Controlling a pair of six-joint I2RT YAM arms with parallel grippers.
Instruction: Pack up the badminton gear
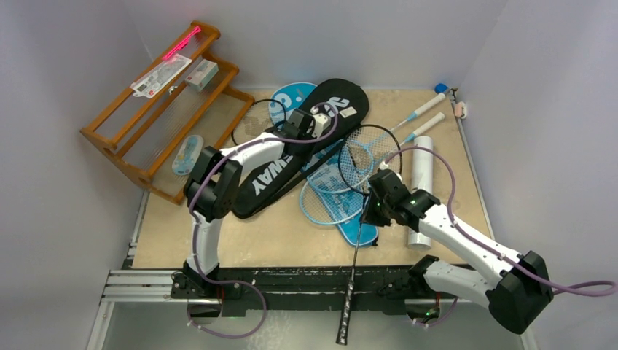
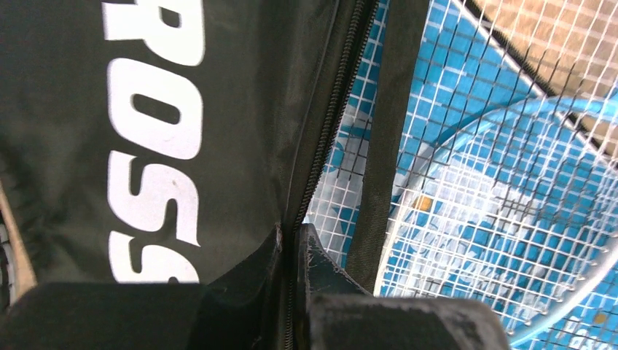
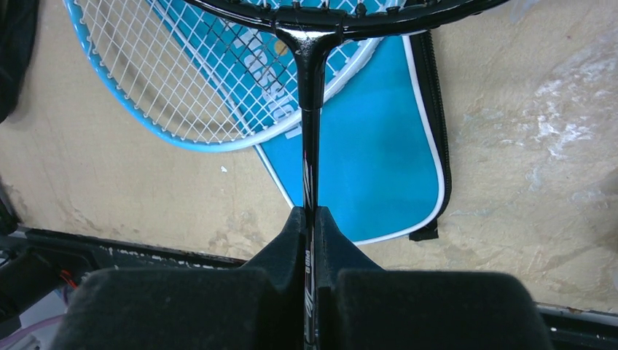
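A long black racket bag [image 1: 264, 182] with white lettering lies diagonally across the middle of the table. In the left wrist view my left gripper is shut on the bag's zippered edge, the zipper [image 2: 331, 117] running down between its fingers. My right gripper is shut on the thin shaft of a black racket [image 3: 310, 146]. That racket's head lies over light-blue rackets, and its grip [image 1: 345, 321] juts past the table's front edge. Beneath the rackets is a blue cover [image 3: 372, 160] with white piping.
A white tube [image 1: 422, 175] stands out at the right, under the right arm's reach. Two white racket handles [image 1: 426, 104] point to the back right corner. At the left is a wooden shelf [image 1: 153, 179] with small items. Another black-rimmed racket [image 1: 251, 120] and a round blue cover [image 1: 293, 92] lie at the back.
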